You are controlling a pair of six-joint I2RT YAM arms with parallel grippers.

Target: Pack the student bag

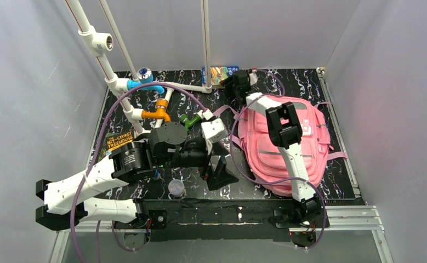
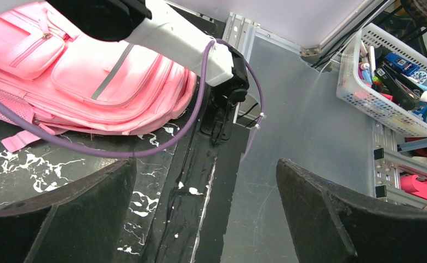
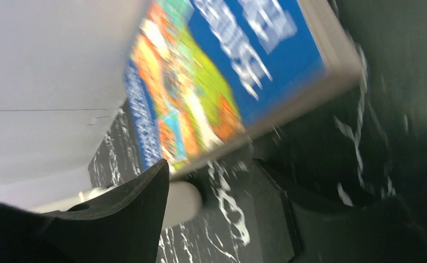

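The pink backpack (image 1: 282, 164) lies on the right of the black marble table, and at the upper left in the left wrist view (image 2: 107, 82). At the back, a blue illustrated book (image 1: 222, 73) lies flat; my right gripper (image 1: 230, 85) hangs just over its near edge, open, with the book (image 3: 255, 55) blurred beyond its fingertips. My left gripper (image 1: 219, 172) is open over the front middle, nothing between its fingers. A second book, with "treehouse" lettering (image 1: 118, 139), lies at the left, partly hidden by the left arm. A clear round container (image 1: 176, 187) stands near the front edge.
White, blue, orange and green pipes (image 1: 159, 112) fill the back left. A small bottle (image 1: 156, 175) is partly hidden by the left arm. A basket of items (image 2: 392, 76) sits outside the table in the left wrist view. Purple cables loop over both arms.
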